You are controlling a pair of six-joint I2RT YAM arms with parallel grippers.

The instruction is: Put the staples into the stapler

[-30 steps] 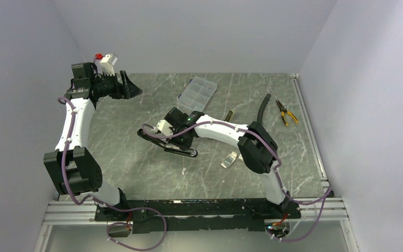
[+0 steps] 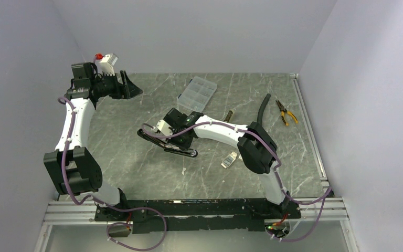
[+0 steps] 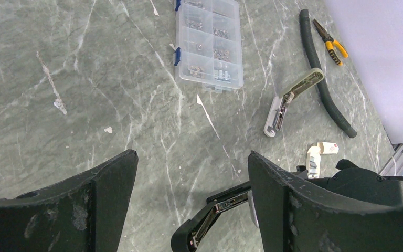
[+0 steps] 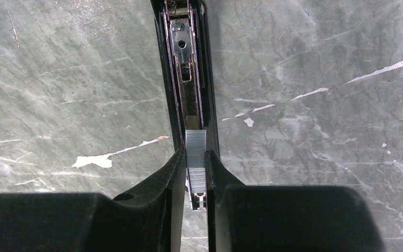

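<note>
The black stapler [image 2: 181, 150] lies opened out on the table, left of centre, partly under my right arm. In the right wrist view its long metal channel [image 4: 188, 89] runs up the middle. A grey staple strip [image 4: 195, 144] lines up with the channel near its front end; whether it is fully seated is unclear. My right gripper has one finger close along each side of the strip, with no clear gap; whether they press on it cannot be told. Far from the stapler, at the upper left, my left gripper [image 2: 132, 86] stands open and empty above the table.
A clear compartment box [image 2: 198, 93] sits at the back. A second, olive stapler [image 3: 294, 97] lies open right of it. Black tube [image 2: 263, 108], pliers [image 2: 286, 112] and a small white packet [image 2: 229, 159] lie to the right. Front-middle table is largely clear.
</note>
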